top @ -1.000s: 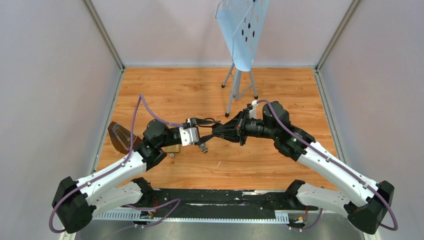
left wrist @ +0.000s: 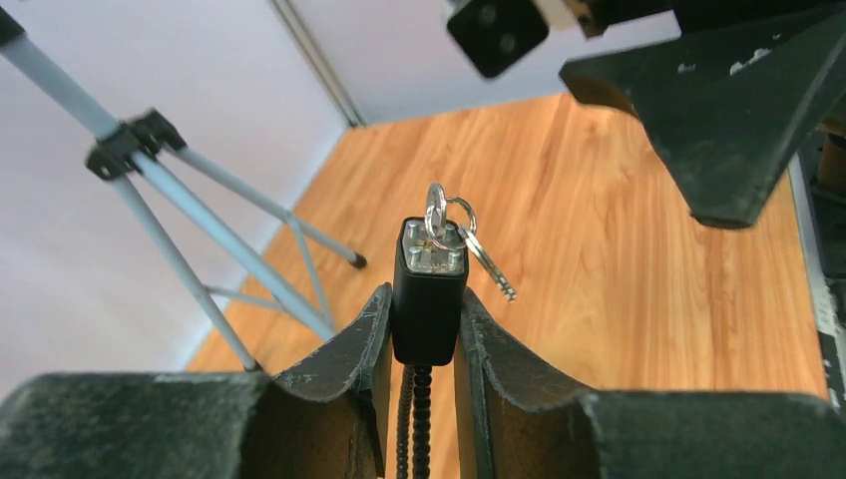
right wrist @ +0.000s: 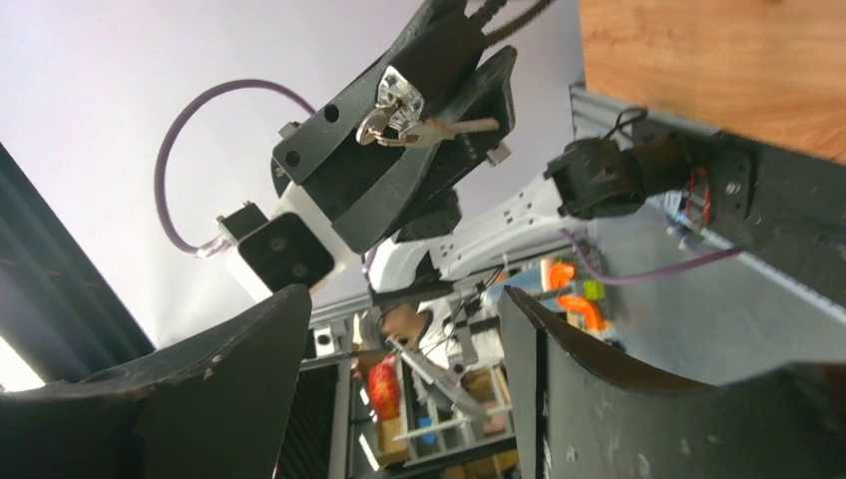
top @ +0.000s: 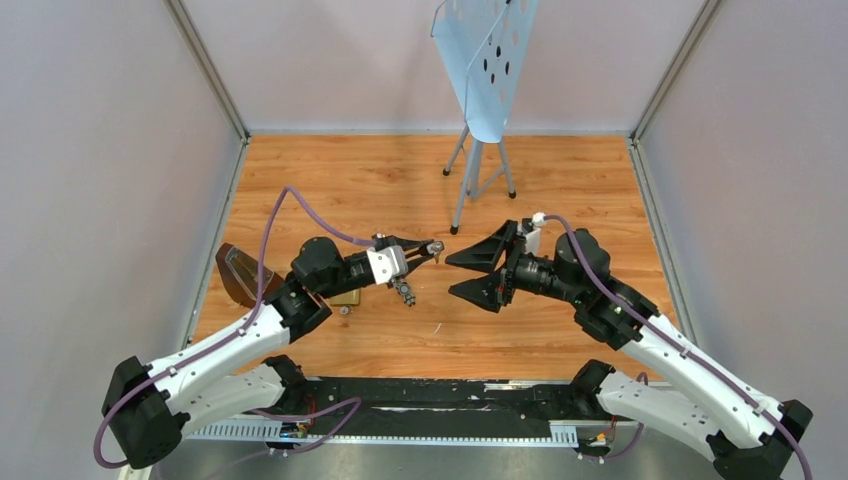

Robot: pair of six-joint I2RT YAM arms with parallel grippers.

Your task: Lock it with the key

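Note:
My left gripper (top: 426, 250) is shut on a black lock body (left wrist: 427, 309) with a metal top and a dark flexible cable hanging below, seen upright in the left wrist view. A ring with keys is on the lock's top; one key sticks out sideways, also visible in the right wrist view (right wrist: 459, 128). My right gripper (top: 462, 275) stands open just to the right, facing the lock, with nothing between its fingers.
A light blue perforated board (top: 485, 60) on a tripod stands at the back. A brown object (top: 240, 275), a brass-coloured block (top: 345, 298) and small metal parts lie behind the left arm. The floor's centre front is clear.
My right gripper has opened and moved back to the right, away from the lock. My left gripper has lowered and shifted slightly to the back, and has closed on the lock, taking it from my right gripper.

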